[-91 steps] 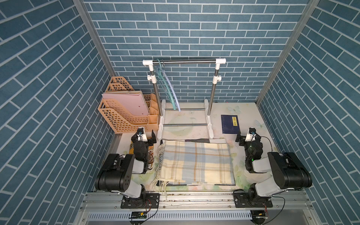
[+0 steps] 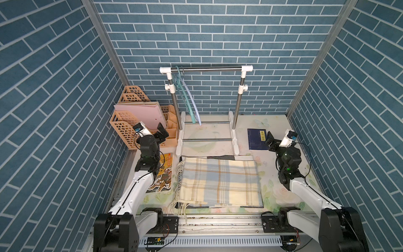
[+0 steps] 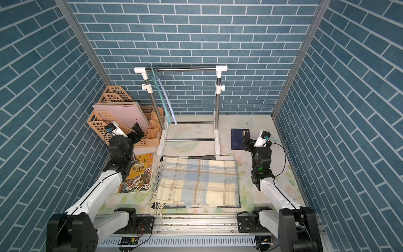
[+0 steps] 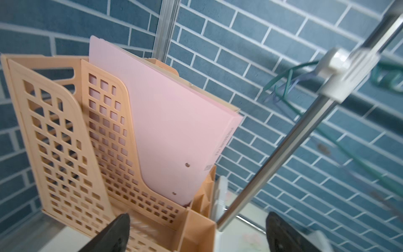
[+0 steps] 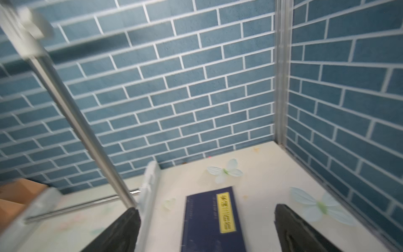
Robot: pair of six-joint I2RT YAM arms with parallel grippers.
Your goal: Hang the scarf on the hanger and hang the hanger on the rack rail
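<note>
The plaid scarf (image 2: 220, 180), cream with blue and brown bands, lies flat and folded at the table's front middle, its fringe on the left. Two hangers, a teal one (image 2: 187, 100) and a pale lilac one (image 2: 192, 103), hang near the left end of the rack's top bar (image 2: 212, 69). My left gripper is open and empty, over the front of the peach file holder. On the other side, beyond the scarf's right edge, my right gripper is open and empty, near the dark blue book (image 5: 213, 220).
The peach file holder (image 4: 63, 155) with a pink folder (image 4: 176, 130) stands at the left behind a colourful book (image 3: 138, 174). The rack's right post (image 2: 237, 107) rises behind the scarf. Table space inside the rack's base is clear.
Both arms have stretched forward from their folded pose. The left gripper has also moved left toward the file holder, the right one slightly right. The scarf has not moved; the hangers sway slightly.
</note>
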